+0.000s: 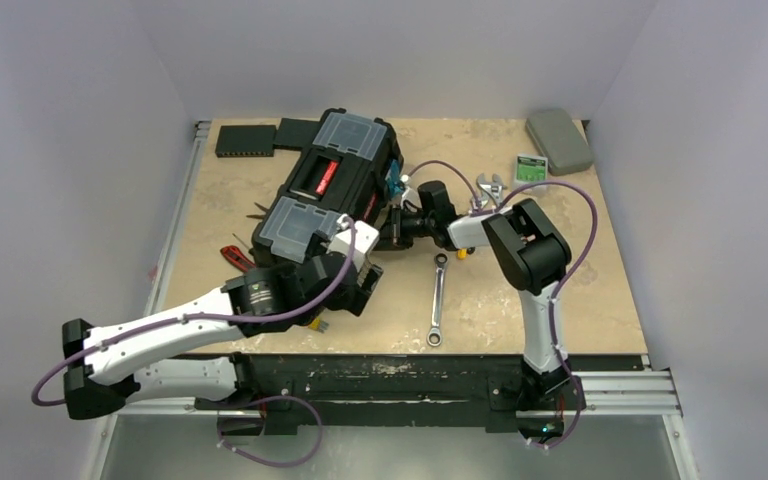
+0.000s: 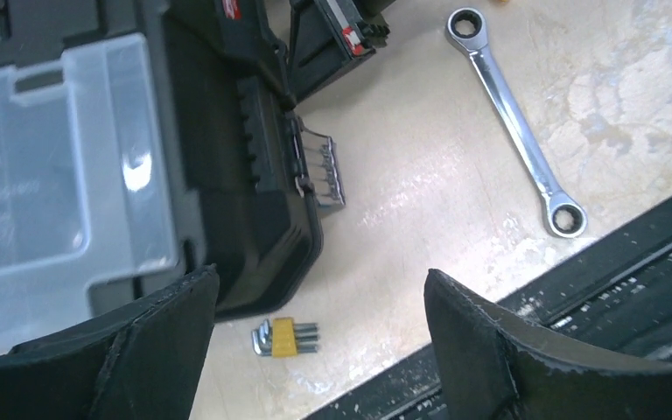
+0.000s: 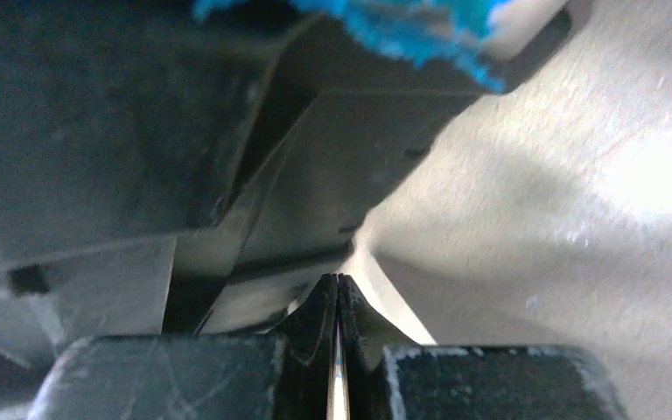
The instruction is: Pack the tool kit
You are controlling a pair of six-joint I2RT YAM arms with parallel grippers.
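Note:
The black toolbox (image 1: 338,168) with clear-lidded compartments (image 2: 61,166) lies slanted at the back left. My left gripper is parted over its front corner, empty, with bare table and a hex key set (image 2: 284,337) below. My right gripper is shut at the toolbox's right side, fingertips low beside its black body; nothing clear shows between them. A ratcheting wrench (image 1: 437,300) lies front right of the toolbox. An adjustable wrench (image 1: 490,187) lies behind my right arm.
A grey case (image 1: 558,143) and green-content box (image 1: 531,172) are at back right. Two black flat cases (image 1: 245,141) lie at back left; red-handled tool (image 1: 237,257) lies left. The front middle is mostly clear.

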